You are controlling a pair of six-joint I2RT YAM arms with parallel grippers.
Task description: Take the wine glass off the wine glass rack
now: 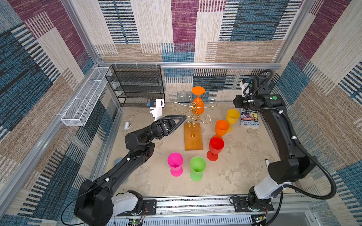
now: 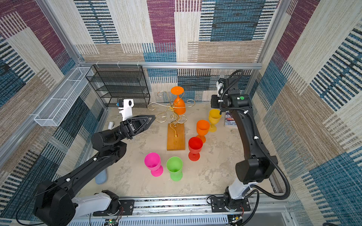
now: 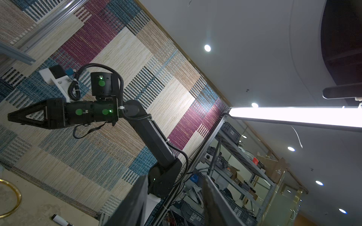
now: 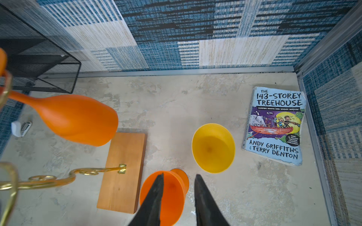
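Observation:
An orange wine glass (image 1: 198,106) hangs upside down on the gold wire rack (image 1: 205,119), which stands on a wooden base (image 1: 193,143). My left gripper (image 1: 181,119) is at the front left of the rack, apart from that glass; its fingers look parted in the left wrist view, with nothing visible between. My right gripper is to the right of the rack, above the upright glasses, with fingers apart and empty; the hanging glass shows at the left of its wrist view.
Upright yellow (image 4: 213,148), orange (image 1: 221,126), red (image 1: 215,146), pink (image 1: 175,162) and green (image 1: 197,165) glasses stand right of and before the rack. A book (image 4: 273,124) lies back right. A black wire shelf (image 2: 116,82) stands back left.

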